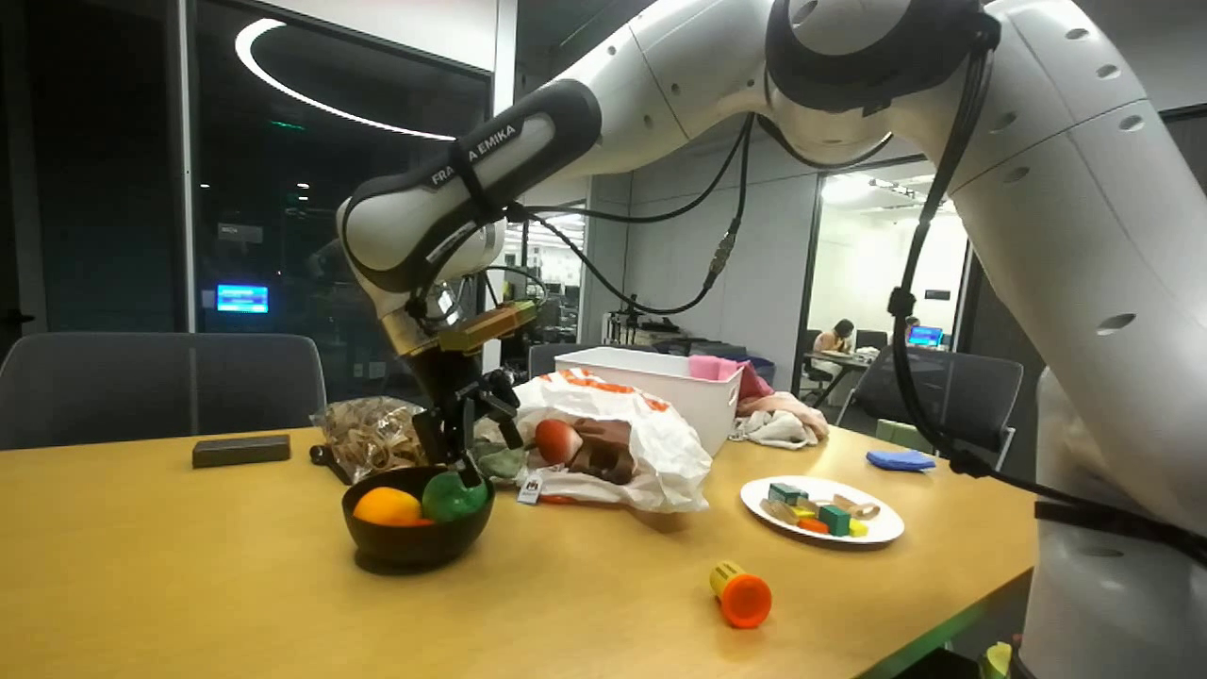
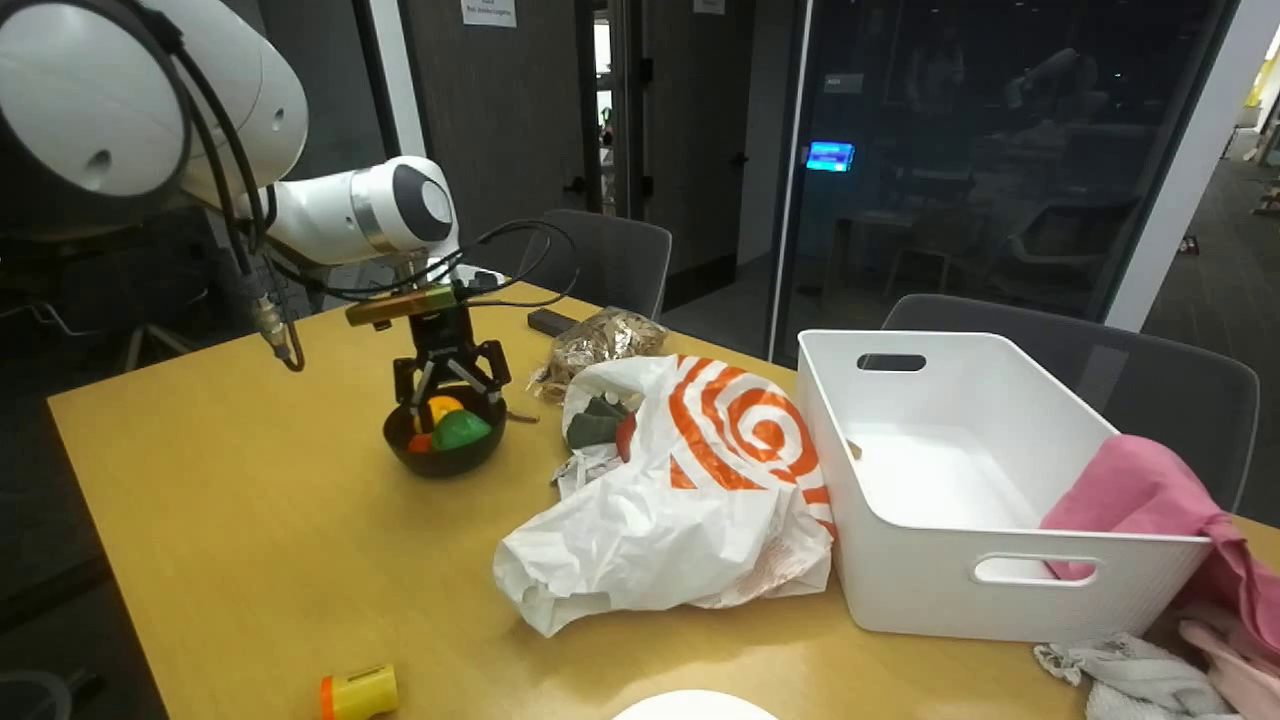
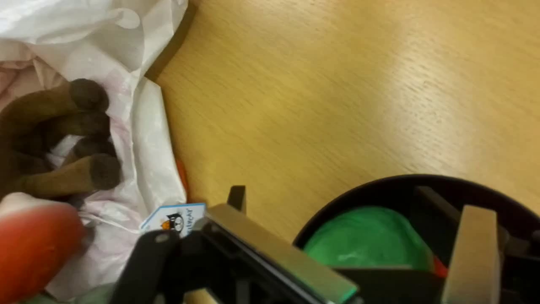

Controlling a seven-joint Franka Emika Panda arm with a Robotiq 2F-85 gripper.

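Note:
A black bowl stands on the table with an orange fruit and a round green item in it. Something small and red shows beside them. My gripper points down at the bowl, its fingers spread, with one reaching inside the rim. In the wrist view, the green item appears between the two finger pads, partly covered by the nearer finger. Nothing is clamped; whether a pad touches the green item, I cannot tell.
Close to the bowl lie a white plastic bag with its contents and a clear bag of brown material. A white bin stands behind. A yellow-orange cup and a plate of blocks are farther right. Front left is bare table.

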